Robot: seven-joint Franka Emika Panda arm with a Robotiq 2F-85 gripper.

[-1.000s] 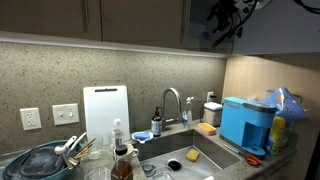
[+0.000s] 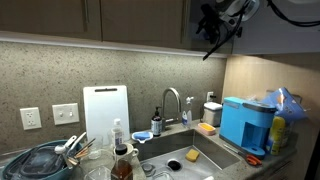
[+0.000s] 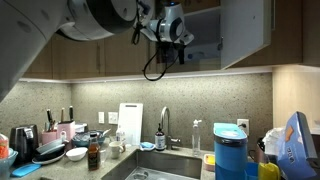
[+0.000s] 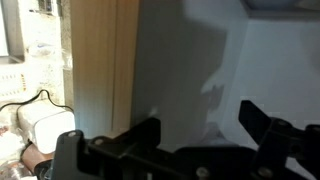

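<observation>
High above the sink, my gripper [image 3: 190, 42] is at the open upper cabinet [image 3: 205, 22], whose door [image 3: 243, 30] is swung out to the right. In the wrist view the gripper stands open, its two dark fingers [image 4: 268, 138] wide apart, and no object shows between them. The cabinet's wooden front edge [image 4: 93, 60] runs upright on the left of that view. Beside it is the grey inner side wall [image 4: 170, 60]. The left finger appears close to this wall; whether it touches cannot be seen.
Below are the sink [image 2: 185, 158], the faucet [image 2: 168, 100] and a soap bottle [image 2: 156, 122]. A blue container [image 2: 243, 125] stands on the counter at right. Dishes and a dark-blue rack [image 2: 38, 162] fill the left side. The open door bounds the space on the right.
Over the last second the arm has shifted a little at the upper cabinet, seemingly to the left in exterior view 1. The counter items have not moved.
</observation>
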